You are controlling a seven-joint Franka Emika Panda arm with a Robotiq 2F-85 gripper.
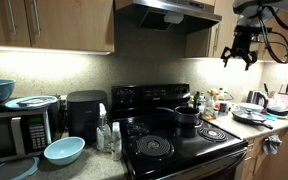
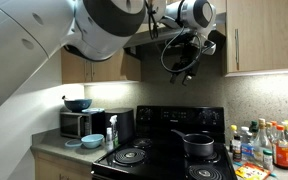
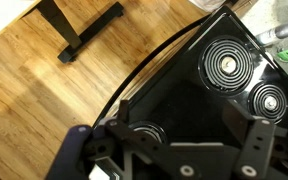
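Note:
High above the counter, at the upper right of the first exterior view, my gripper (image 1: 237, 64) points downward. Its two fingers stand well apart, with nothing visible between them. In the second exterior view the gripper (image 2: 179, 75) hangs near the range hood, above the black stove (image 2: 164, 155). A dark pot (image 1: 187, 117) sits on a rear burner, far below the gripper. Looking down, the wrist view shows the cooktop with coil burners (image 3: 226, 66) and the wooden floor (image 3: 44, 100); the fingers cover part of the stove.
Left of the stove are a microwave (image 1: 16, 137), a light blue bowl (image 1: 64, 151) and spray bottles (image 1: 103, 131). Several bottles (image 2: 283, 146) crowd the counter on the right, with a lidded pan (image 1: 249, 113) beyond. Cabinets (image 2: 259, 38) and the hood (image 1: 167, 17) are close to the arm.

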